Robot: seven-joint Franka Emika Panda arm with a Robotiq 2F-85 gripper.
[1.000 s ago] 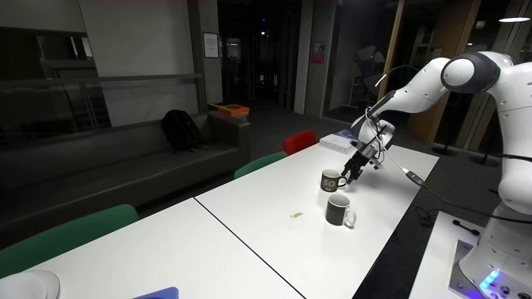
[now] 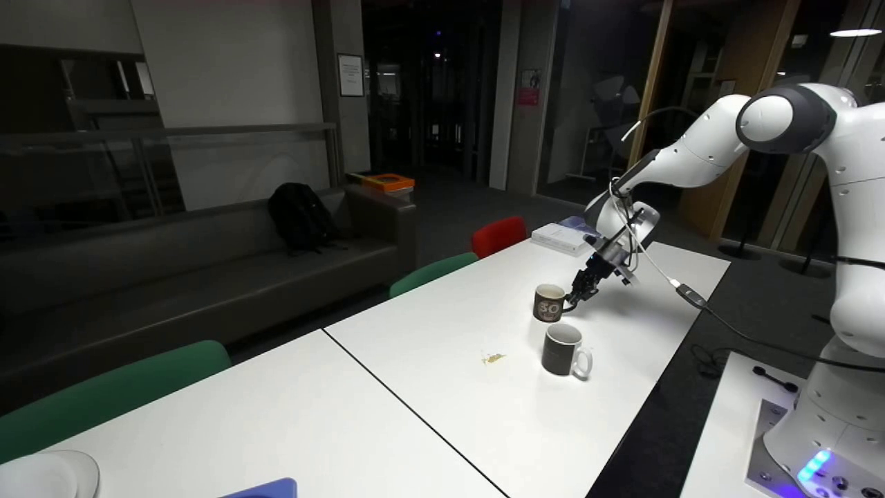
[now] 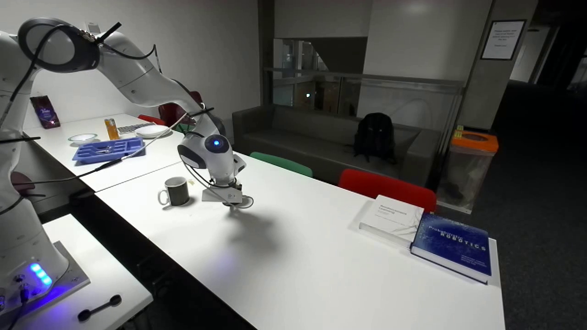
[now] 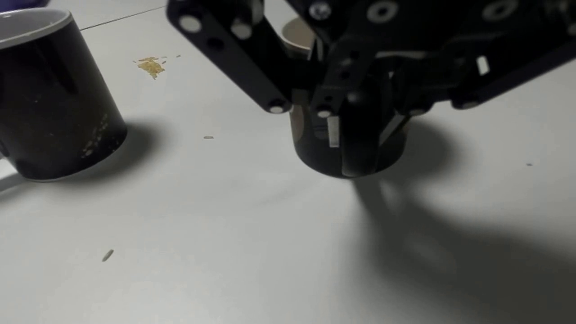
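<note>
A dark mug with "30" on its side (image 2: 548, 303) stands upright on the white table. My gripper (image 2: 574, 299) is at its handle side, low over the tabletop. In the wrist view the gripper has its fingers apart on either side of the mug's dark handle (image 4: 360, 154); contact with it cannot be made out. The gripper's linkage covers much of that mug. A second dark mug with a white handle (image 2: 561, 349) stands upright nearby, apart from the gripper. In exterior view 2 the arm hides the "30" mug.
Yellowish crumbs (image 2: 494, 358) lie near the mugs. A white book (image 3: 391, 217) and a blue book (image 3: 452, 242) rest at one table end. A blue tray (image 3: 109, 150) and plates stand at the other. Much of the table between is clear.
My gripper has moved slightly down and left toward the "30" mug, now covering more of its handle. That mug sits a touch lower in exterior view 1. The second mug has not moved.
</note>
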